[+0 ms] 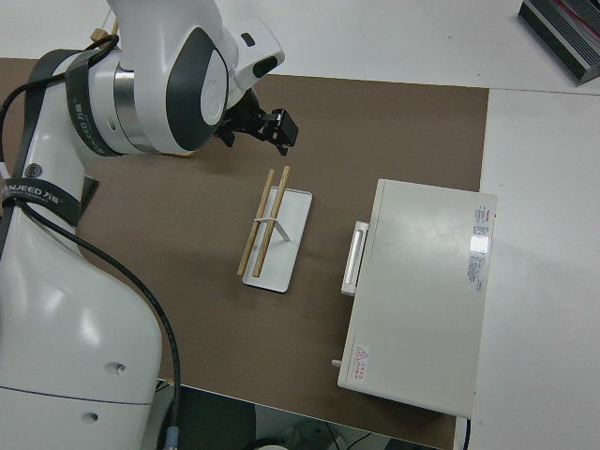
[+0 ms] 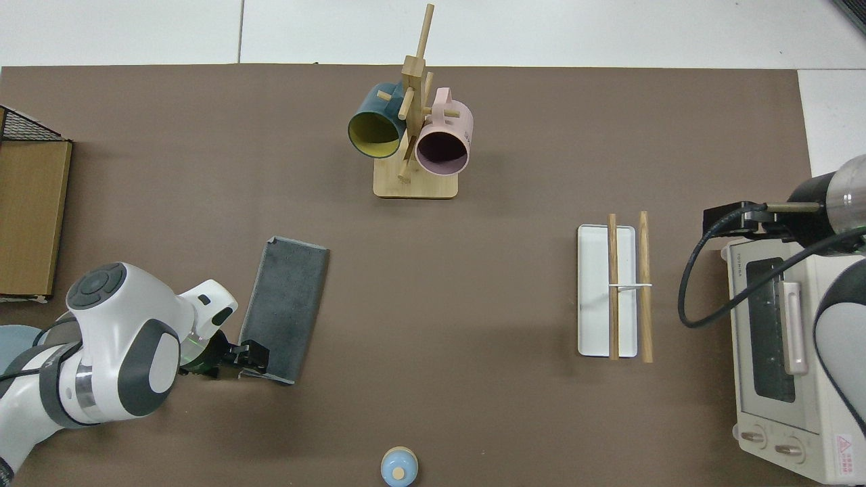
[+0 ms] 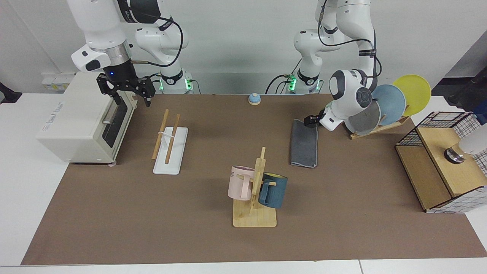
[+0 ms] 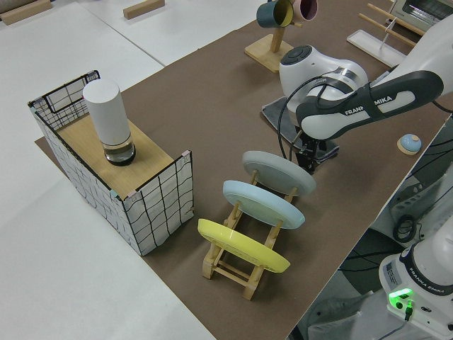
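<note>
My left gripper point(image 2: 247, 357) is low over the near end of a folded grey towel point(image 2: 288, 300), beside the plate rack with grey, blue and yellow plates point(image 4: 244, 244); whether it is open or shut is unclear. My right gripper point(image 1: 277, 131) hangs in the air beside the white toaster oven point(image 3: 77, 123), near the white stand with two wooden rods point(image 2: 593, 292); whether it is open or shut is hard to tell.
A mug tree point(image 2: 414, 187) holds blue and pink mugs at the back. A wire basket with wooden boards point(image 2: 28, 211) stands left, a small blue round object point(image 2: 398, 465) at the front. The middle is clear.
</note>
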